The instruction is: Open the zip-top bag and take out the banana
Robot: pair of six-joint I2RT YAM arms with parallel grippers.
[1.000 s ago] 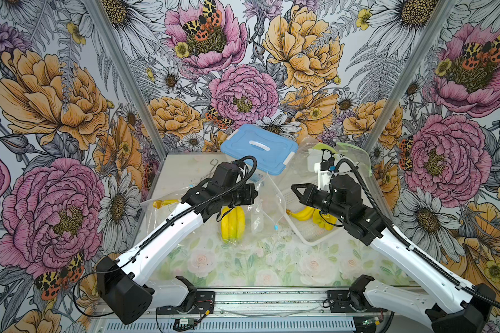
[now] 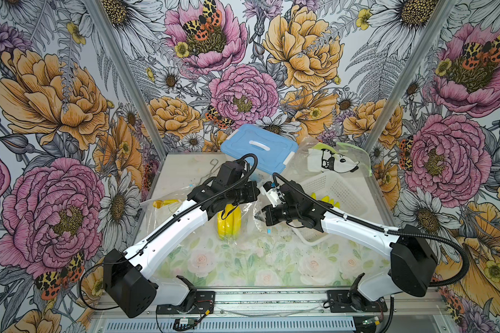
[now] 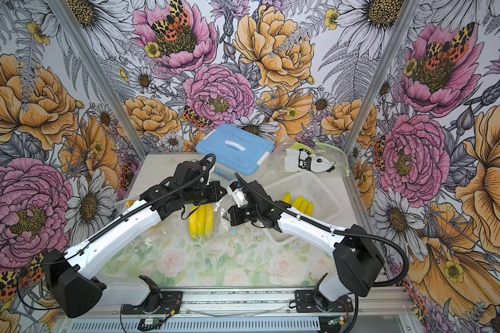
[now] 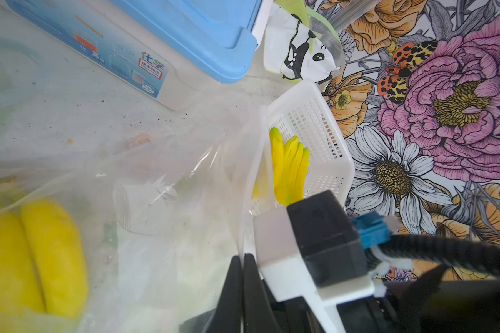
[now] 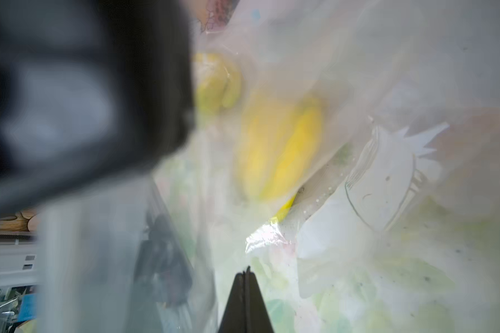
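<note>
Inside the clear zip top bag (image 4: 200, 183) lie yellow bananas (image 2: 229, 223), seen through the film left of centre in the top left view. My left gripper is shut on the bag's edge, which runs into its fingertips in the left wrist view. The bag's film stands raised there. My right gripper is shut and shows nothing between its fingers. It is close to the bag's right side, with blurred film around it and the bananas (image 5: 283, 149) beyond. Whether its tips are inside the bag cannot be told.
A white basket (image 3: 322, 194) with yellow bananas (image 3: 299, 204) stands to the right, partly under the right arm. Behind are a blue-lidded box (image 2: 259, 147) and a panda bag (image 2: 332, 159). The front of the table (image 2: 266, 272) is clear.
My right gripper has moved left from above the basket to the bag beside the left gripper, and its fingers have closed. The left gripper has barely moved.
</note>
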